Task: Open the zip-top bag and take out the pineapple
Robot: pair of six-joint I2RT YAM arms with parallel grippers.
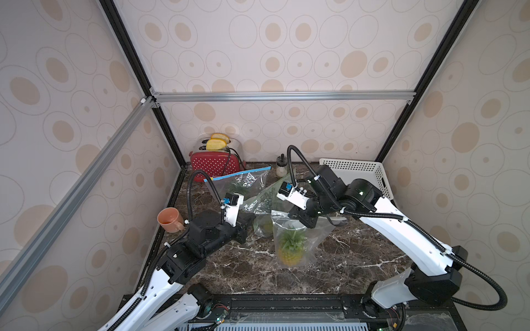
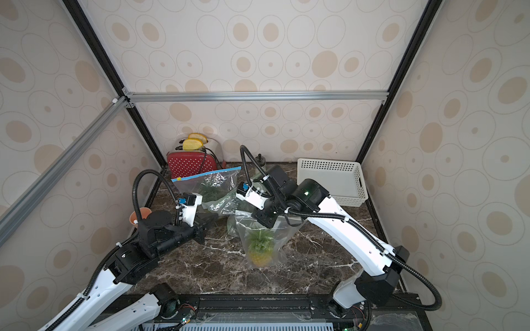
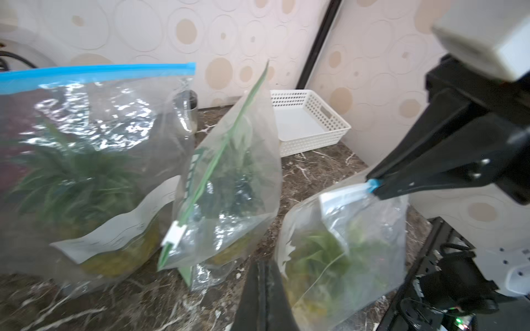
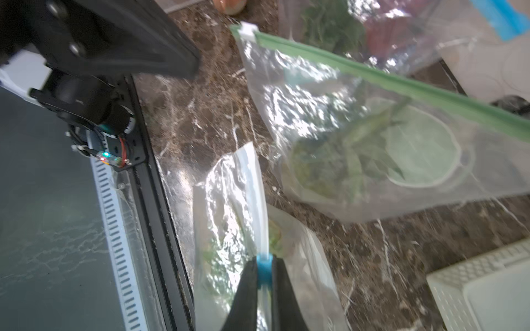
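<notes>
The pineapple [image 1: 289,249] is inside a clear zip bag [image 2: 262,242] at the front middle of the counter. My right gripper is shut on the blue slider at that bag's white top strip, also seen as the blue slider [image 3: 371,186] in the left wrist view. My left gripper is shut, with nothing showing between its fingers, left of the bag and apart from it. Two further bags with leafy contents stand behind: a blue-topped bag [image 3: 82,165] and a green-topped bag [image 3: 220,187].
A red toaster [image 1: 215,164] with yellow slices stands at back left, a pink mug [image 1: 168,219] at left, a white basket [image 2: 331,182] at back right. A dark-topped bottle [image 1: 281,165] is at the back. Bare counter shows at front left and right.
</notes>
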